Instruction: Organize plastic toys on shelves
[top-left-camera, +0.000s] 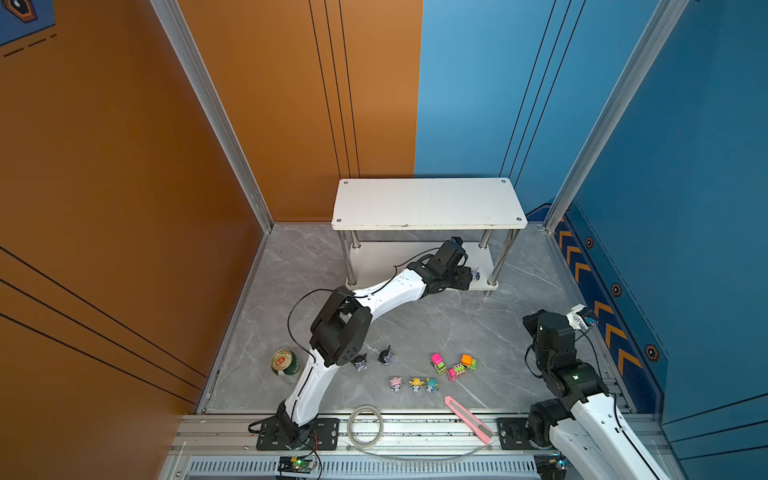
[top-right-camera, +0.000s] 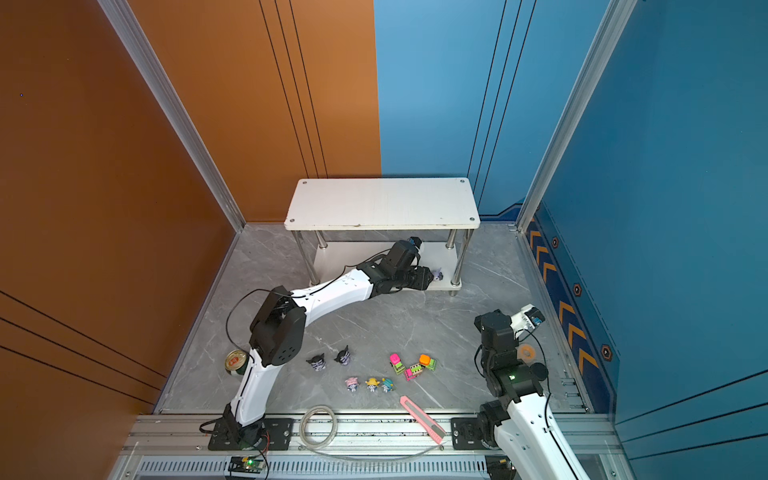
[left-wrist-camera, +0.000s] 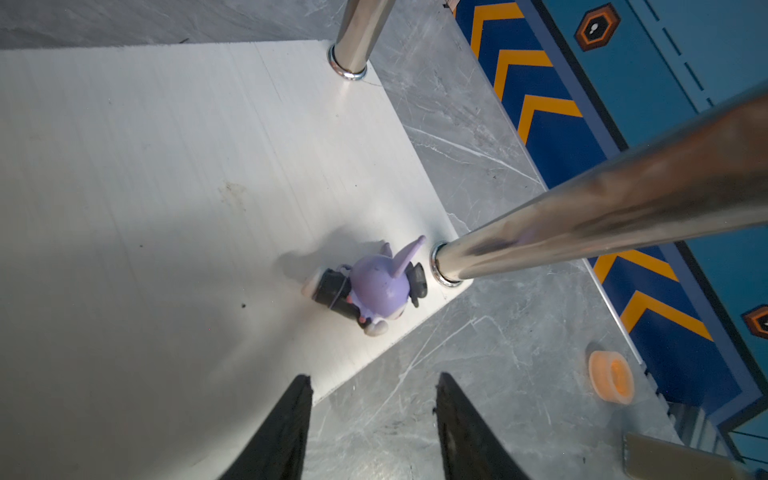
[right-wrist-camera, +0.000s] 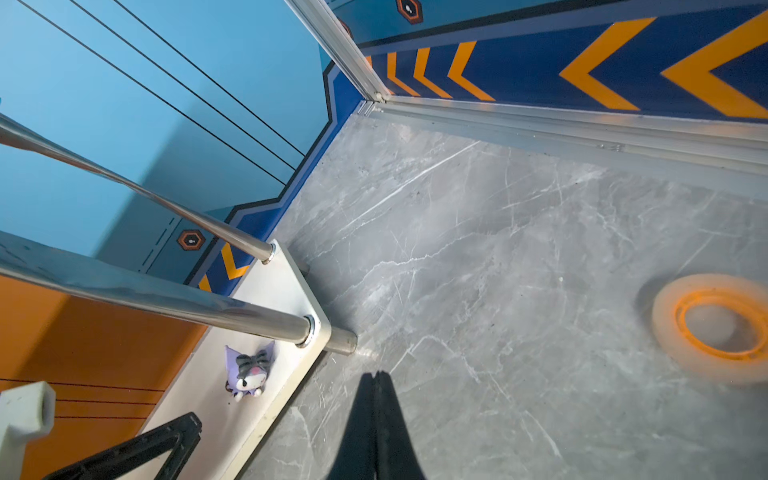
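Observation:
A figure with a purple hood (left-wrist-camera: 380, 284) stands on the lower shelf board (left-wrist-camera: 200, 160), in the corner by a metal post. In the right wrist view the same purple figure (right-wrist-camera: 249, 372) faces outward. My left gripper is open, its fingers apart with nothing between them, just short of the figure. My right gripper is shut with nothing showing between its fingertips, away from the shelf at the right front. On the floor lie two dark figures (top-left-camera: 385, 355), three small figures (top-left-camera: 416, 385) and green-pink toy vehicles (top-left-camera: 457, 371).
The shelf's white top board (top-left-camera: 428, 204) is bare, and metal posts (top-left-camera: 505, 252) hold it up. A tape roll (right-wrist-camera: 714, 326) lies on the right floor, a can (top-left-camera: 284, 362) at the left. A pink cutter (top-left-camera: 468, 419) and a coiled cable (top-left-camera: 365, 428) lie in front.

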